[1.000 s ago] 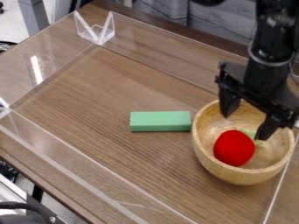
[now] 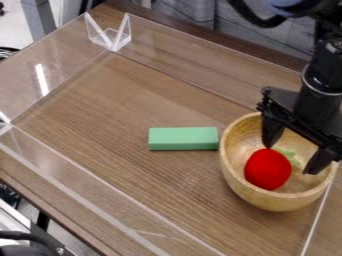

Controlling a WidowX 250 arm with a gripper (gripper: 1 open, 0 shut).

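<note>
My black gripper (image 2: 297,133) hangs over the back of a tan bowl (image 2: 265,202) at the right, its fingers spread apart and reaching inside the rim. A red round object (image 2: 267,170) sits in the front left of the bowl. A small green item (image 2: 290,157) lies behind it, beneath the gripper; I cannot tell whether the fingers touch it. A green rectangular block (image 2: 183,138) lies on the wooden table left of the bowl.
A clear plastic holder (image 2: 110,32) stands at the back left. The table's left edge (image 2: 40,214) runs along the lower left. The front left of the wooden surface is clear.
The gripper has shifted slightly right over the bowl, and its fingers have changed position within it. The red object and the green block look about the same.
</note>
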